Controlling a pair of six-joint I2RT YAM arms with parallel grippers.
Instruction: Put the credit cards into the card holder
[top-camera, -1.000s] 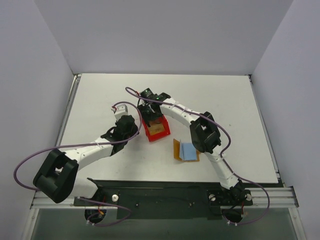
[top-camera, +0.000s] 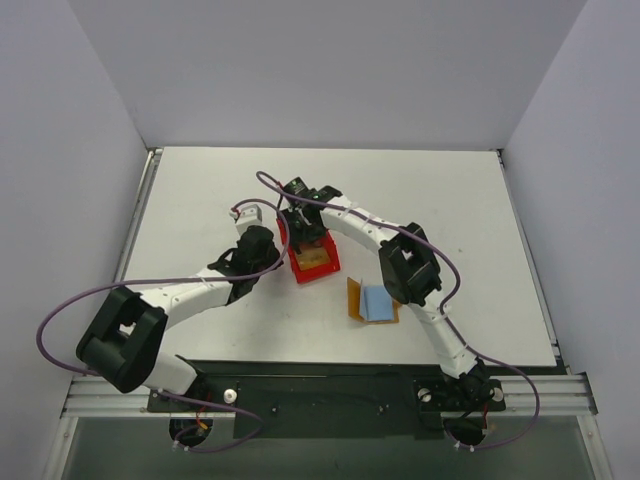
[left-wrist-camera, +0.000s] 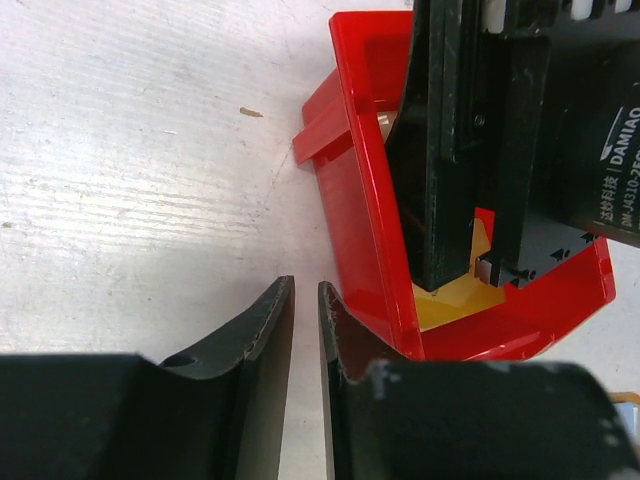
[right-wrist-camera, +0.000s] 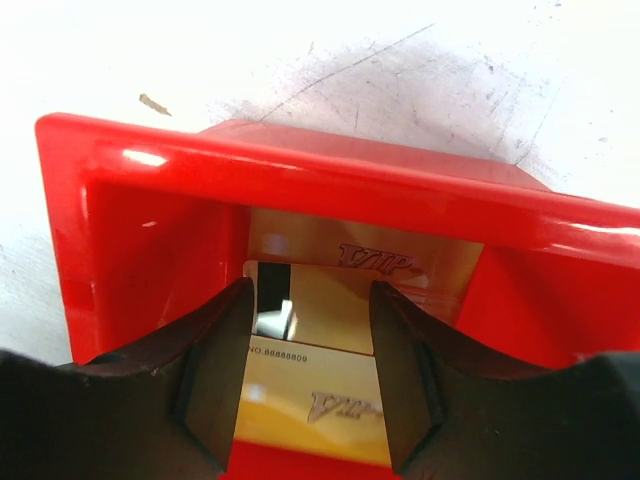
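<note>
Gold credit cards (right-wrist-camera: 312, 395) lie in the red box (top-camera: 333, 258), some printed VIP. In the right wrist view my right gripper is part open over the box, its fingertips at either side of a gold card; whether they touch it, I cannot tell. My left gripper stands slightly open just outside the box's long wall, with a narrow empty gap between its fingers. The card holder (top-camera: 378, 303), pale blue inside with a tan cover, lies open on the table, right of the box and nearer the front edge.
In the left wrist view the right arm's gripper body (left-wrist-camera: 450, 150) reaches over the box and covers much of its inside. Thin purple cables (top-camera: 120, 289) loop over both arms. The white table (top-camera: 460, 200) is clear at the right and the back.
My left arm has moved slightly right, bringing its gripper closer to the red box. The right arm, box and card holder look about the same.
</note>
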